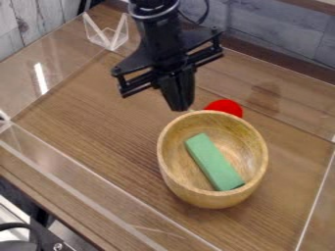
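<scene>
The robot's black gripper (178,96) hangs over the table, just above and left of a tan bowl (183,186). It looks shut, with nothing visible between its fingers. A green block (214,162) lies tilted inside the bowl. A red round object (224,107) sits just behind the bowl, partly hidden by its rim.
A white wire-like stand (108,31) is at the back left by the wall. The wooden table (85,132) is bare on the left and at the back right. A dark cable or part shows at the bottom left corner.
</scene>
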